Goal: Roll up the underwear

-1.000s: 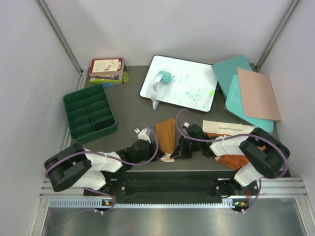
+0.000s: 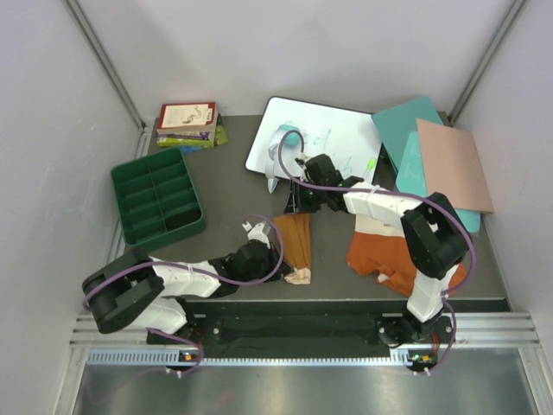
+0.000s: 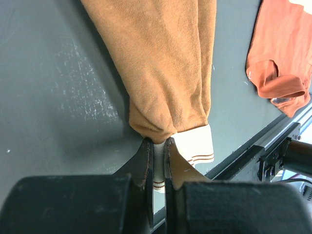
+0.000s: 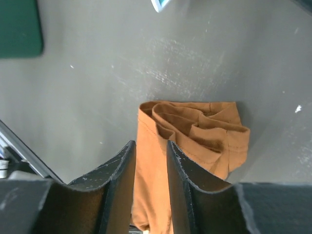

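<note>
A folded strip of orange-brown underwear [image 2: 295, 241] lies lengthwise on the dark table, its white waistband [image 3: 195, 145] at the near end. My left gripper is shut on the left edge of that end, cloth and band pinched between its fingers. At the far end, my right gripper stands part open above the bunched cloth [image 4: 195, 131]. Its two fingertips are apart, and the underwear shows in the gap below them; contact with the cloth cannot be told.
A second orange garment [image 2: 380, 257] with a white band lies to the right. The green divided box [image 2: 128, 201] stands left, and a whiteboard [image 2: 259, 156] bearing a teal-and-grey object [image 2: 273, 164] is behind. Bare table lies between box and underwear.
My right gripper has moved from the waistband end to the far end of the underwear. The left one stays at the near end, with the strip shifted slightly to the right.
</note>
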